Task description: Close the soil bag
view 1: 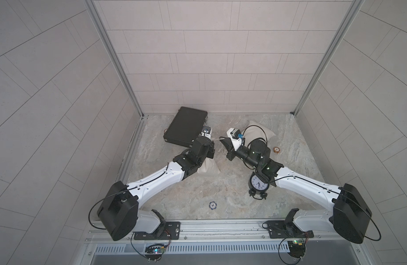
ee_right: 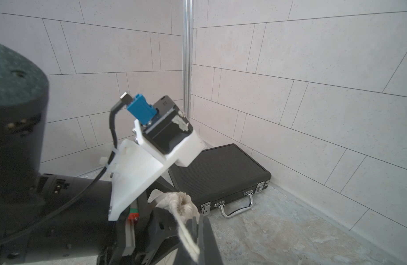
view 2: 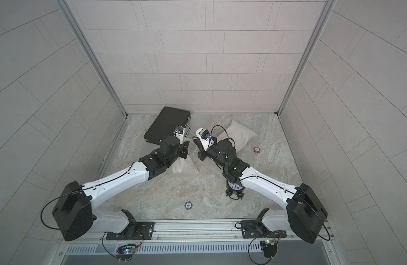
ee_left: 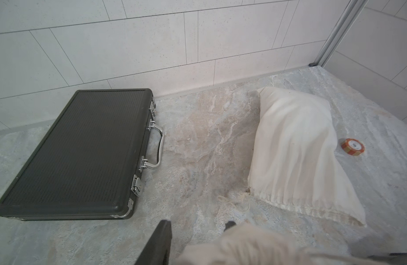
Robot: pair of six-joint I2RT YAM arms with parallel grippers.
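Note:
The cream cloth soil bag (view 1: 208, 168) stands on the floor below my left arm, largely covered by it in both top views. Its gathered mouth (ee_right: 176, 202) shows beside my left gripper in the right wrist view. My left gripper has its fingers apart, with bag cloth (ee_left: 245, 246) beside and between them at the bottom of the left wrist view. From the mouth a pale drawstring (ee_right: 185, 236) stretches to my right gripper, which is shut on it. The bag's lower part is hidden in both wrist views.
A dark briefcase (ee_left: 84, 150) lies at the back left. Another cream bag (ee_left: 296, 154) lies at the back right, with an orange tape roll (ee_left: 352, 146) beside it. An alarm clock (view 1: 258, 183) lies on its back under my right arm. A small round disc (view 1: 212, 205) lies at the front.

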